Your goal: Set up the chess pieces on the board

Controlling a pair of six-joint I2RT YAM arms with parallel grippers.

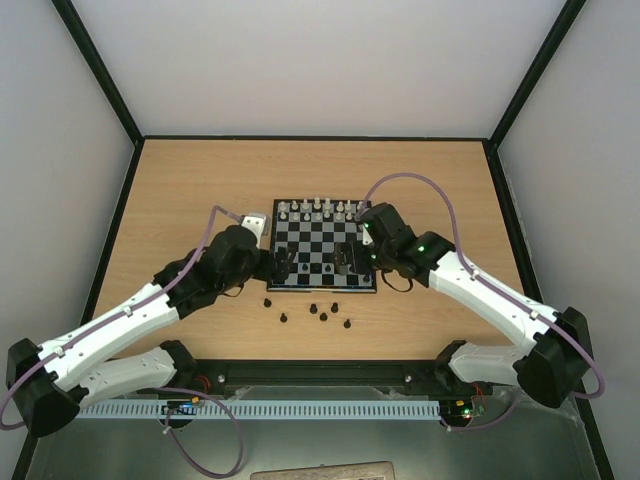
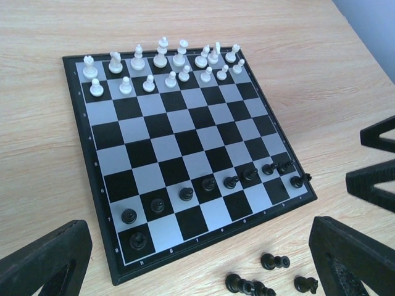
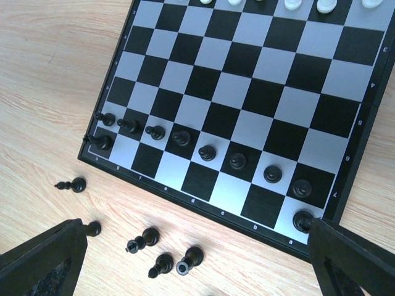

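Note:
The chessboard [image 1: 320, 240] lies flat mid-table, its two far rows filled with white pieces [image 2: 162, 52]. Along the second row from its near edge runs a line of black pawns [image 3: 207, 153]. Black pieces stand on both near corners: one at left [image 2: 137, 240], one at right [image 2: 300, 180]. Several loose black pieces [image 3: 189, 260] lie on the wood in front of the board. My left gripper [image 1: 284, 263] hangs open over the board's left side, empty. Over the right side, my right gripper [image 1: 343, 258] is open too, with nothing between its fingers.
Bare wood [image 1: 200, 180] surrounds the board to the left, right and back. The two grippers face each other across the board with a narrow gap between. Dark frame posts [image 1: 110, 230] bound the table.

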